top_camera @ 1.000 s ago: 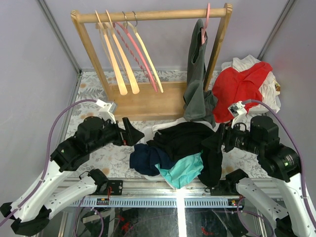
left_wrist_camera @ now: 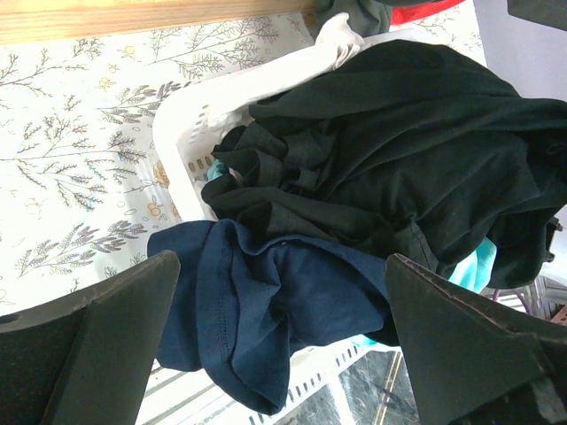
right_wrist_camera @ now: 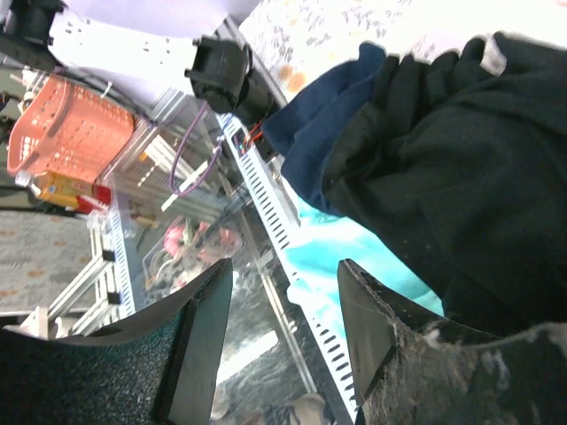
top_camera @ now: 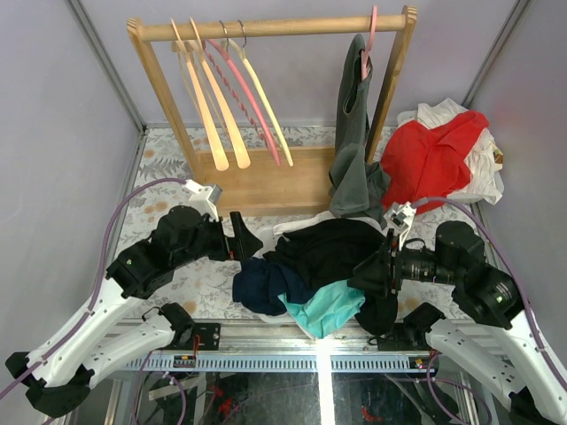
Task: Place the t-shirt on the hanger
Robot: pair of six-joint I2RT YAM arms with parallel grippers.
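Observation:
Black cloth (top_camera: 332, 251), a navy garment (top_camera: 270, 283) and a teal one (top_camera: 328, 307) lie heaped in a white basket (left_wrist_camera: 182, 146). My left gripper (top_camera: 245, 237) is open at the heap's left side; in the left wrist view the navy garment (left_wrist_camera: 275, 301) shows between and beyond its fingers. Over the heap's right part is my right gripper (top_camera: 376, 274), its fingers (right_wrist_camera: 208, 305) apart, with the teal cloth (right_wrist_camera: 332, 257) beyond them and black cloth (right_wrist_camera: 461, 168) beside them. Several hangers (top_camera: 232, 106) hang empty at the rack's left.
The wooden rack (top_camera: 266, 28) stands at the back, with a grey-green garment (top_camera: 353, 124) on a pink hanger (top_camera: 368, 44) at its right. A red garment (top_camera: 434, 159) lies on white cloth (top_camera: 485, 164) at the back right. Floor left of the heap is bare.
The right gripper shifted left and toward the front edge over the heap. The left gripper moved slightly right. The clothes look little changed.

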